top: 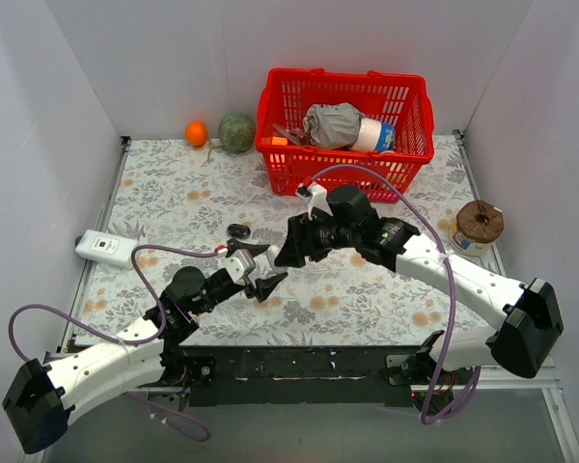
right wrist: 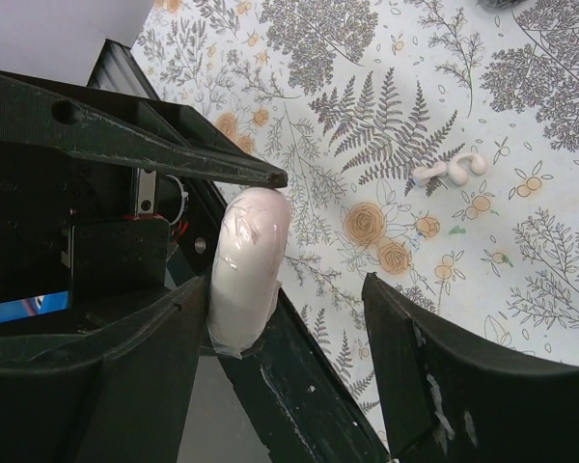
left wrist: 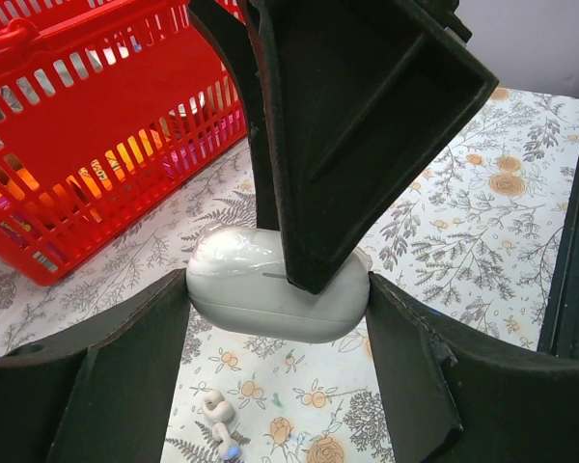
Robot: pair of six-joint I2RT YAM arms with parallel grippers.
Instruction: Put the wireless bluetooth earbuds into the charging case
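Note:
A white charging case [left wrist: 270, 307] is held crosswise above the table, its ends pinched by my left gripper. Close beside it is my right gripper, whose fingers stand apart. In the left wrist view one of its dark fingers [left wrist: 314, 231] overlaps the case's upper face. The right wrist view shows the case [right wrist: 249, 256] partly behind that gripper's left finger; whether they touch, I cannot tell. Also unclear is how far the lid stands open. On the patterned cloth below lies a white earbud-like piece [right wrist: 455, 170]. Another earbud lies right beside it.
A red basket [top: 347, 174] with mixed contents stands at the back. A small black object [top: 238, 231] lies behind the grippers. A white power strip [top: 108, 247] sits at the left edge, a brown-topped jar [top: 478, 228] at the right.

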